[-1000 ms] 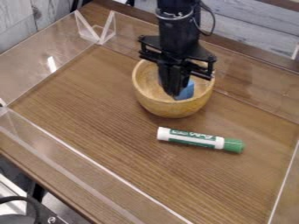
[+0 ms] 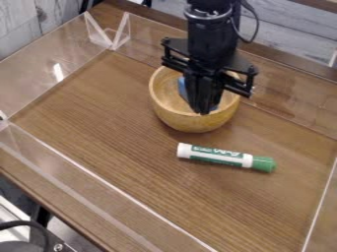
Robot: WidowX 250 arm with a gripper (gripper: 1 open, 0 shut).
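The black gripper (image 2: 200, 102) is lowered over a tan wooden bowl (image 2: 172, 110) at the upper middle, its tips inside or just over the bowl. A blue object (image 2: 187, 85) in the bowl is mostly hidden behind the gripper. The gripper looks shut; whether anything is between its fingers is hidden. A white and green tube (image 2: 224, 157) lies on the table below and right of the bowl.
The wooden table (image 2: 105, 157) is clear on the left and in the foreground. Clear edging runs along the left and right sides. A black cable (image 2: 27, 226) sits at the bottom left corner.
The gripper has shifted slightly toward the front of the bowl, and less of the blue object shows on its right. The bowl and tube look unmoved.
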